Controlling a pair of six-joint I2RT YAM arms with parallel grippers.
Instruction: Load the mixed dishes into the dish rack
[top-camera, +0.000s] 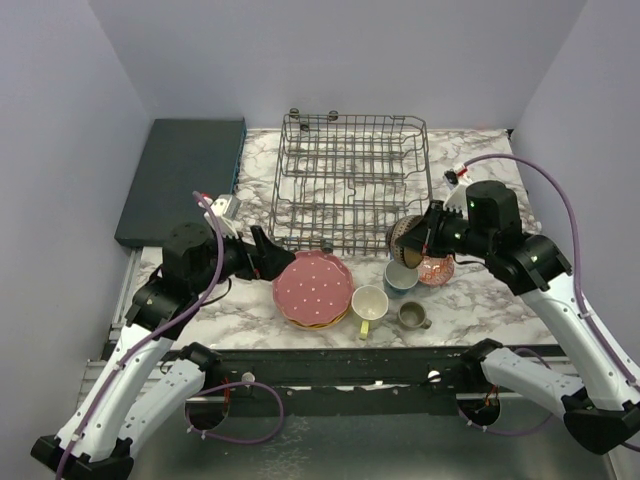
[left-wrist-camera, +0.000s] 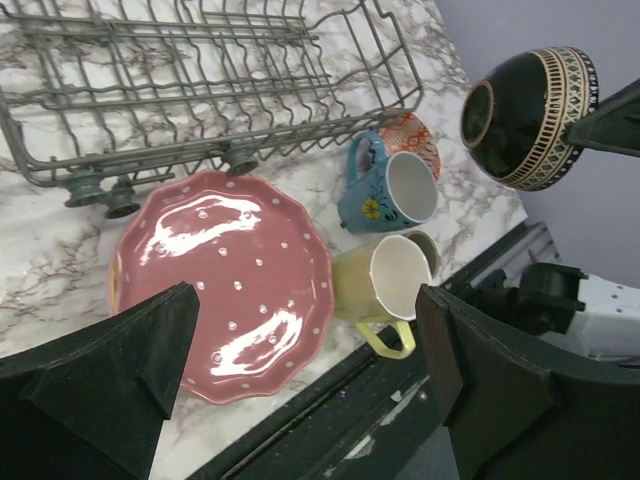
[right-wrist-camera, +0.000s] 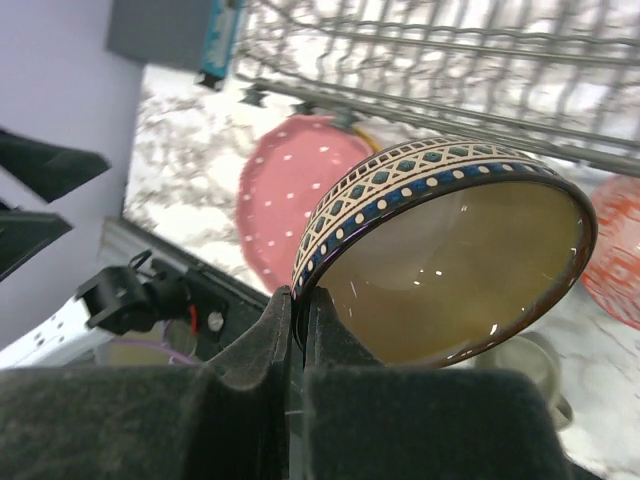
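A dark bowl with a patterned band (right-wrist-camera: 420, 165) is tilted on its side in the air, my right gripper shut on its rim. In the top view this bowl is over the front right corner of the empty wire dish rack (top-camera: 350, 185). My left gripper stands open above the pink plate (left-wrist-camera: 225, 280), nothing between its fingers. Under the pink plate a yellowish edge shows. To its right are a cream mug (top-camera: 369, 303), a blue mug (top-camera: 400, 277), a small grey-green cup (top-camera: 413, 316) and an orange patterned dish (top-camera: 436, 270).
A dark flat box (top-camera: 180, 180) lies left of the rack. Bare marble counter (top-camera: 480, 310) shows at the right front, and walls close in the sides and back.
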